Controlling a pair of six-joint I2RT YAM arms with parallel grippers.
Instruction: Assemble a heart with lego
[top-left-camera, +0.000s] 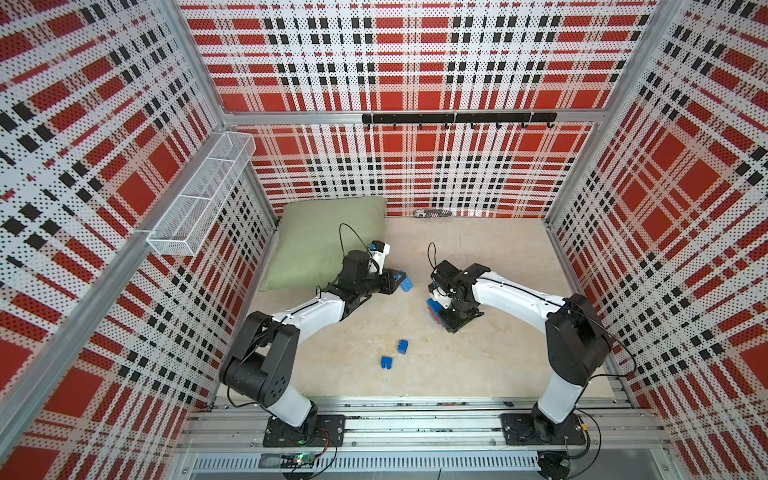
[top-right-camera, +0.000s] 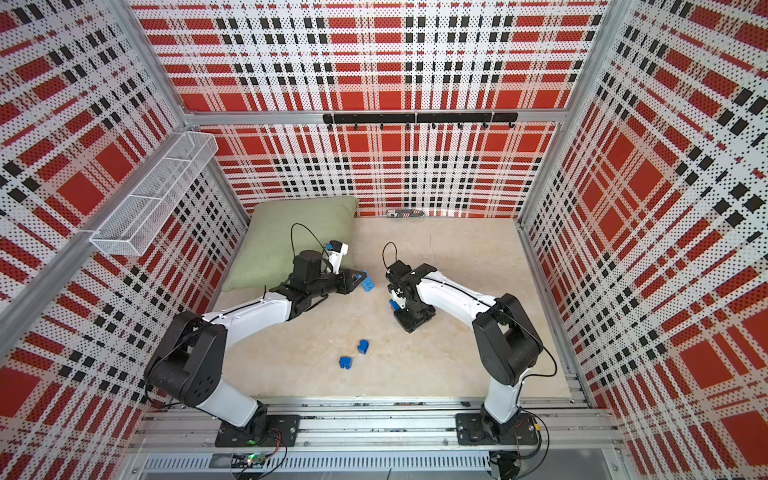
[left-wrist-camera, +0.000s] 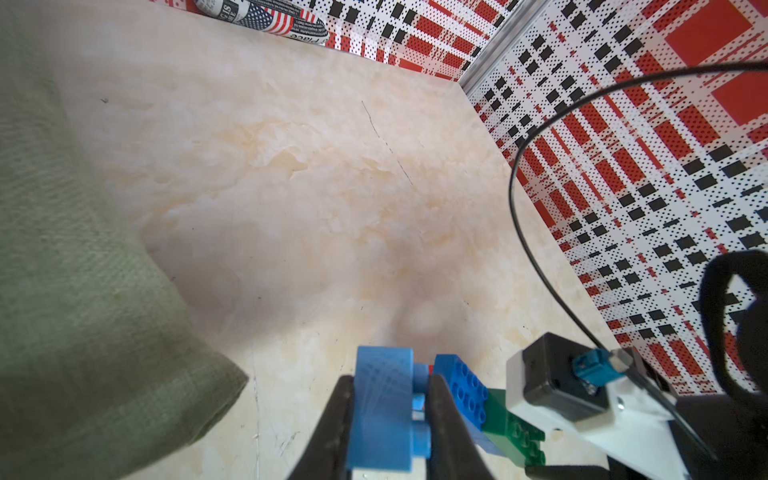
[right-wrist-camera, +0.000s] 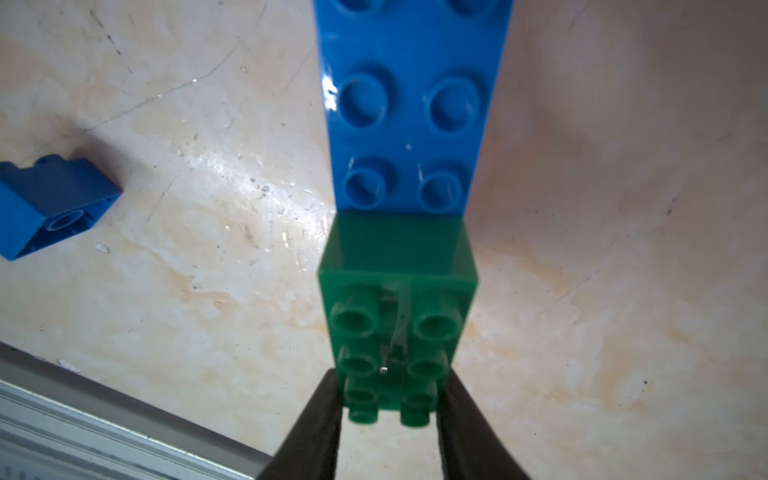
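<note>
My left gripper is shut on a blue brick (left-wrist-camera: 382, 392), its studs turned toward the right side. In the top left view that brick (top-left-camera: 406, 284) hangs off the left fingertips, apart from the other bricks. A joined piece of several bricks is at my right gripper. Its green brick (right-wrist-camera: 396, 248) has a fingertip against each side, and studded blue bricks (right-wrist-camera: 404, 144) reach away beyond it. A strip of red shows on the piece in the top left view, mostly hidden by the right gripper. Two loose blue bricks (top-left-camera: 402, 346) (top-left-camera: 386, 362) lie on the table.
The green cushion (top-left-camera: 328, 240) fills the back left, close beside the left arm. A printed object (top-left-camera: 433, 213) lies at the back wall. Bare table (top-left-camera: 512, 352) shows at the front right, and the front rail (top-left-camera: 416, 408) bounds the near side.
</note>
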